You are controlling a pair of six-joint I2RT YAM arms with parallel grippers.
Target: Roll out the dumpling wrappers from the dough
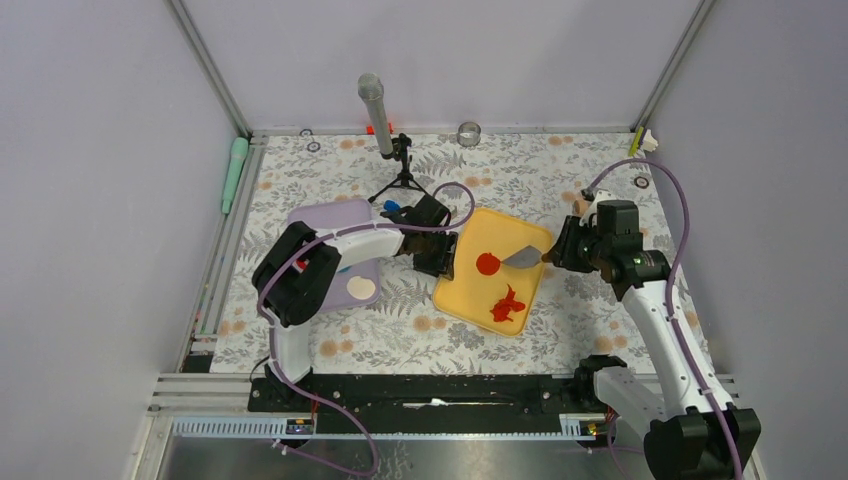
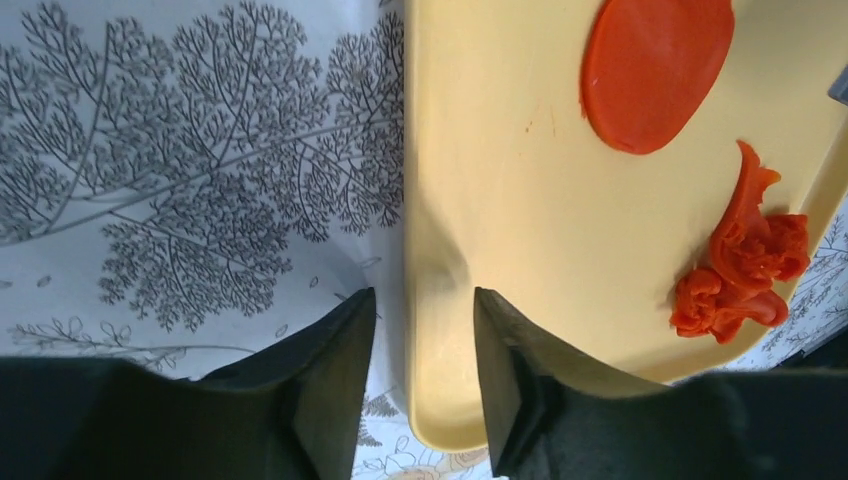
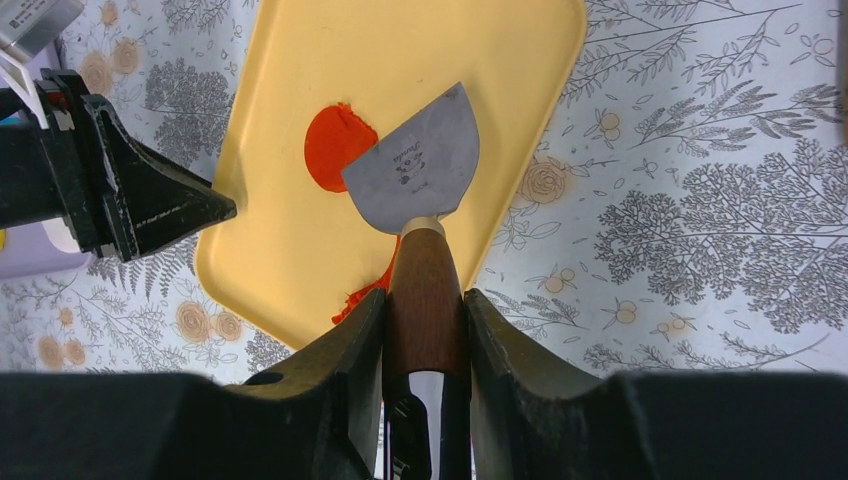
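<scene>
A yellow tray (image 1: 463, 290) holds a flattened red dough disc (image 1: 488, 264) and a crumpled heap of red scraps (image 1: 507, 307). My right gripper is shut on the wooden handle of a scraper, whose metal blade (image 3: 410, 160) hangs over the tray beside the disc, partly hiding the scraps in the right wrist view. My left gripper is at the tray's left edge, its fingers parted astride the rim, which shows between them.
A purple tray (image 1: 340, 215) with white and blue discs lies left, partly under my left arm. A microphone stand (image 1: 402, 170) and a glass (image 1: 469, 134) stand at the back. Patterned table surrounds the trays.
</scene>
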